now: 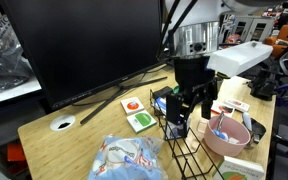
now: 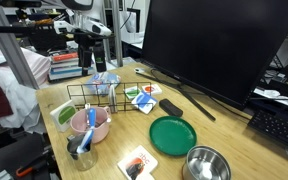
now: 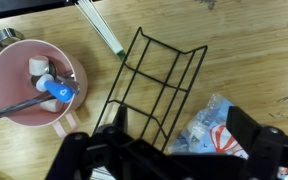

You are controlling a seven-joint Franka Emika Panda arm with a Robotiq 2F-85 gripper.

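My gripper is open, its two black fingers wide apart with nothing between them. It hangs above a black wire rack (image 3: 152,75), which shows between and beyond the fingers in the wrist view. Left of the rack in that view is a pink container (image 3: 6,92) holding a blue and white item (image 3: 58,89) and a metal utensil. On the rack's other side lies a clear plastic bag (image 3: 197,128) with red and blue print, partly hidden by a finger. Exterior view 2 shows the gripper (image 2: 102,63) over the rack (image 2: 87,88).
A green plate (image 2: 172,138) and a metal bowl (image 2: 206,165) stand on the wooden table. Small cards (image 2: 138,165) and a dark object (image 2: 170,107) lie nearby. A clear glass (image 2: 82,162) stands near the pink container. The large black monitor (image 1: 94,45) borders the back.
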